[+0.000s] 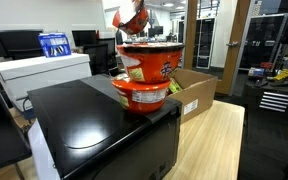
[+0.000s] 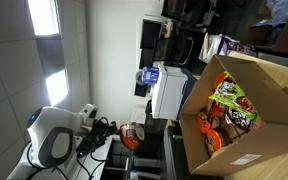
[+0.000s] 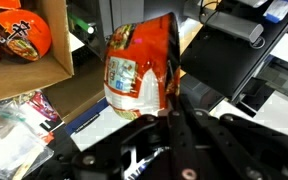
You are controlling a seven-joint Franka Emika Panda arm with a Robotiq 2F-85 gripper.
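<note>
A red-and-silver packet (image 3: 139,65) hangs from my gripper in the wrist view; the fingers are closed on its edge. In exterior view 1 the same packet (image 1: 131,18) is in the air above two stacked red bowls (image 1: 147,66), with the gripper mostly out of the picture. Exterior view 2 shows the packet (image 2: 132,134) at the end of the white arm (image 2: 56,125), clear of the cardboard box. How much of the packet lies between the fingers is hard to make out.
An open cardboard box (image 2: 246,155) holds several red and green packages (image 2: 224,115). The bowls stand on a black cabinet (image 1: 79,115). Behind is a white box (image 1: 44,75) with a blue-and-white pack (image 1: 54,44) on top. Bare wooden table (image 1: 219,140) lies to the right.
</note>
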